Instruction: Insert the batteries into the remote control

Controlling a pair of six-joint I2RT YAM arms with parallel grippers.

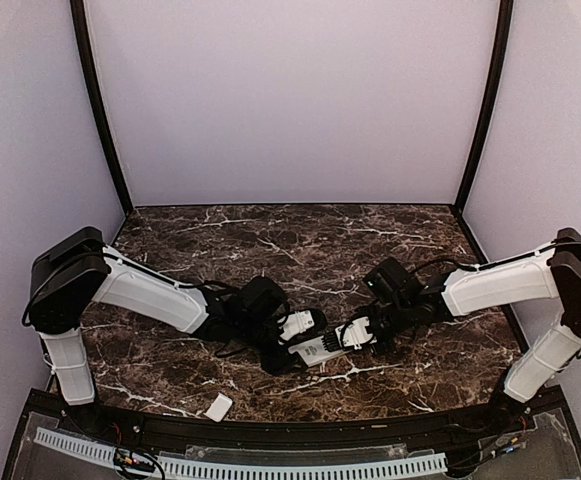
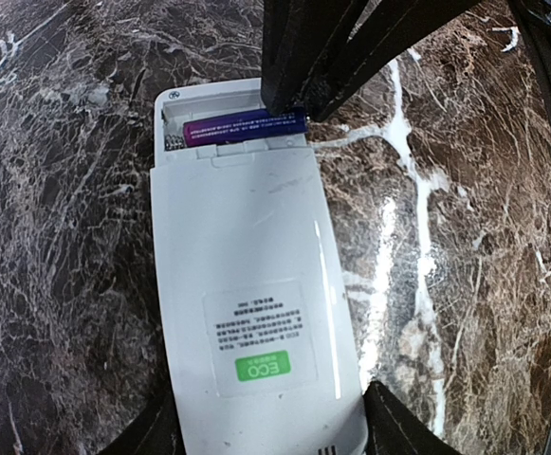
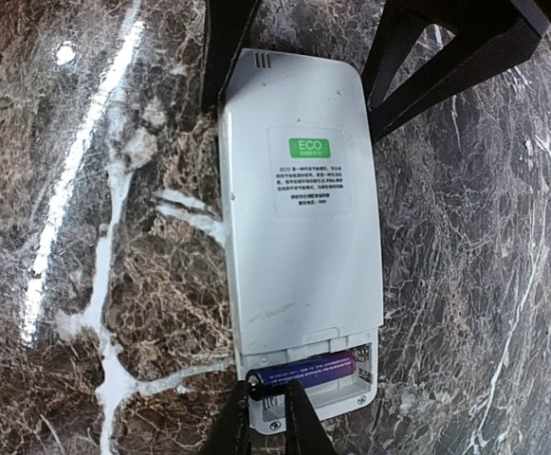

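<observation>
The white remote (image 1: 315, 351) lies back up on the table between my two grippers, its battery compartment uncovered. One purple-blue battery (image 3: 308, 373) lies across that compartment. Its one end is by the spring side, while the other end (image 3: 255, 385) sits at the compartment's opposite edge and looks raised. My left gripper stands open around the remote's far end, a finger on either side. Over the compartment, the tips of my right gripper are close together at the battery; whether they grip it is unclear. In the left wrist view, dark right fingers (image 2: 289, 71) cover that battery end.
A small white piece (image 1: 219, 407), likely the battery cover, lies at the table's front left. The marble table (image 1: 300, 235) is clear behind the arms. A white slotted rail (image 1: 300, 468) runs along the front edge.
</observation>
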